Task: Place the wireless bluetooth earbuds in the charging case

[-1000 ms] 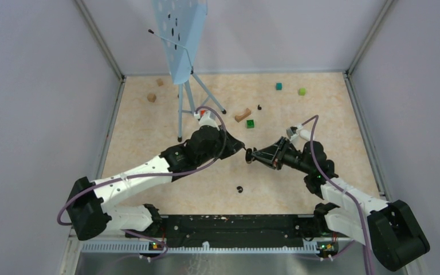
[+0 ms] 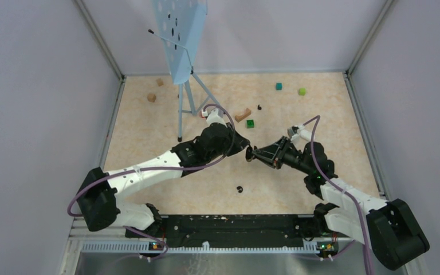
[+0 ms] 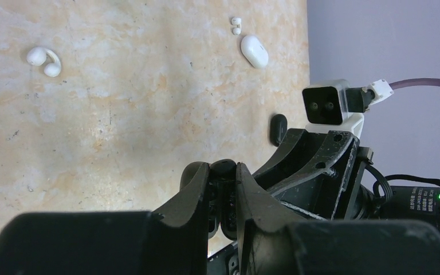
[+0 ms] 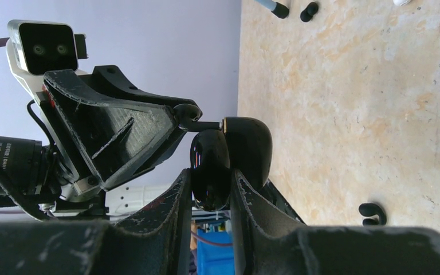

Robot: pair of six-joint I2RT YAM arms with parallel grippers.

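Observation:
The black charging case (image 4: 249, 150) is held up with its two rounded halves apart, and my right gripper is shut on one half. From the left, my left gripper reaches the case at its top edge. A small black earbud (image 3: 223, 167) shows between the left fingertips, which are shut on it; its far end is hidden. In the right wrist view a thin dark piece runs from those fingertips to the case, apparently touching it. How far the earbud is inside cannot be told. A black earbud piece (image 4: 373, 213) lies on the table below.
White earbuds (image 3: 236, 26), a white case (image 3: 255, 51), another white earbud piece (image 3: 44, 60) and a black oval object (image 3: 278, 129) lie about. A blue stand (image 2: 186, 94) and several blocks, including a green one (image 2: 250, 124), occupy the back. The front table is mostly clear.
My left arm has moved to the right, bringing its fingertips up against the case. The right arm with the case has stayed nearly still.

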